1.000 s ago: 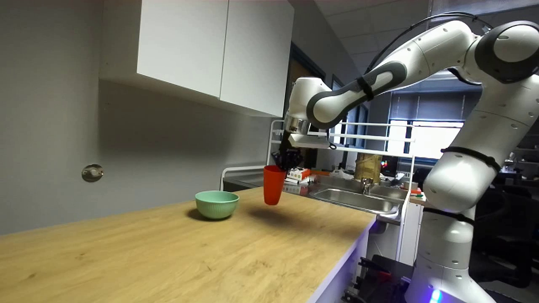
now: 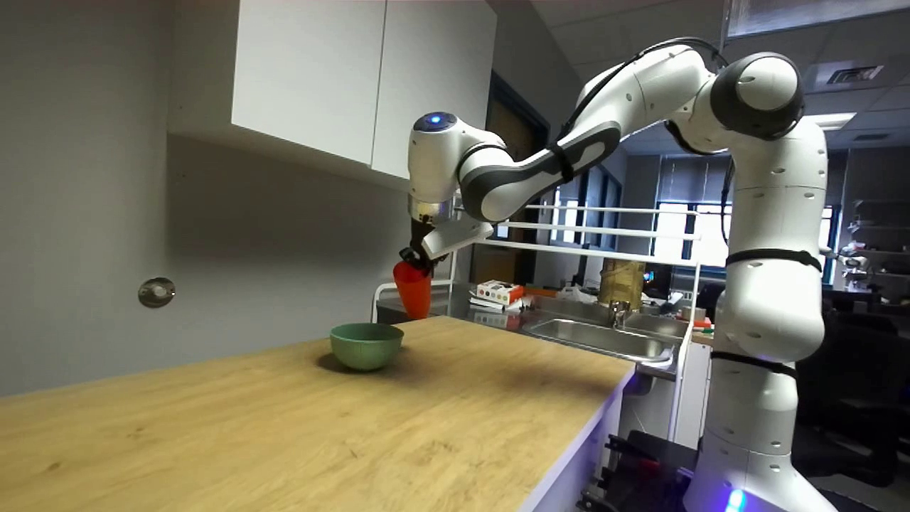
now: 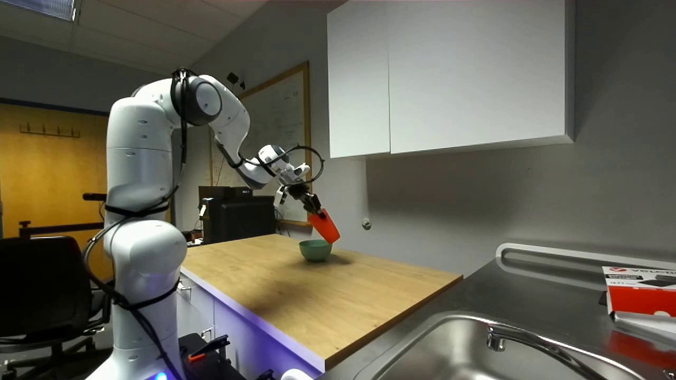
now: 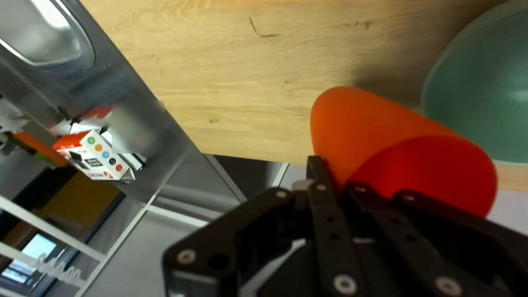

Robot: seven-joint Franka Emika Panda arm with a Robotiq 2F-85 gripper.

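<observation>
My gripper is shut on the near wall of an orange-red cup [image 2: 414, 290], close to its rim. Held clear of the wooden counter, the cup [image 3: 324, 226] hangs tilted, and its open mouth leans toward the side where a green bowl stands. That bowl [image 2: 367, 346] rests upright on the counter, slightly lower than the cup and beside it. In the wrist view the cup's red inside [image 4: 420, 173] shows no contents in the part that is visible. The bowl [image 4: 487, 94] is cut off at the right edge there, and its visible inside looks empty.
The wooden counter [image 2: 341, 435] is otherwise bare. White cabinets [image 2: 316, 77] hang above the back. Beyond the far end are a metal sink [image 2: 601, 337], a white rack rail [image 2: 589, 248] and some boxes [image 2: 499, 293].
In exterior view 1, my gripper and the cup have moved left and up, toward the bowl. The cup has gone from nearly upright to tilted. The bowl stays where it was.
</observation>
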